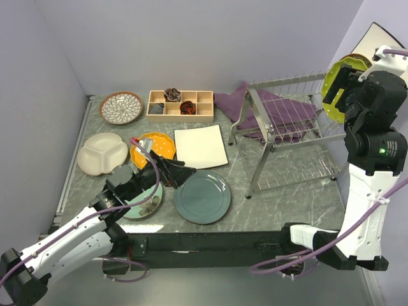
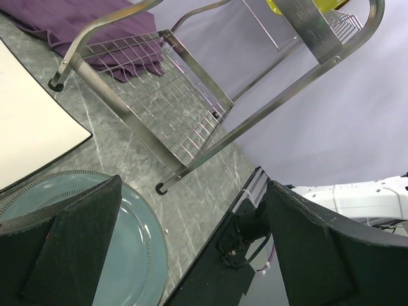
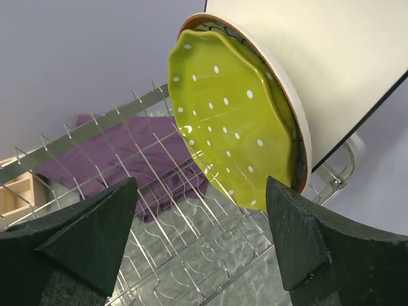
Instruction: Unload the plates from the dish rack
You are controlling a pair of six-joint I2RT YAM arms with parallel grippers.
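Note:
The metal dish rack (image 1: 290, 148) stands at the right of the counter. At its right end, leaning plates fill the upper tier: a green plate with white dots (image 3: 223, 121) in front, a brown-rimmed plate (image 3: 305, 121) behind it, then a square cream plate (image 3: 299, 38). My right gripper is over the rack with its fingers apart, facing the green plate; nothing shows held between them. Its fingertips are partly hidden from above. Low over the counter, my left gripper (image 1: 184, 178) stands open and empty beside a blue-grey plate (image 1: 203, 197).
Plates lie across the counter: an orange plate (image 1: 164, 145), a square cream plate (image 1: 200, 146), a divided plate (image 1: 102, 153), a patterned plate (image 1: 121, 108) and a pale green one (image 1: 147, 205). A wooden organizer (image 1: 180, 115) sits behind; purple cloth (image 1: 227, 106) lies under the rack.

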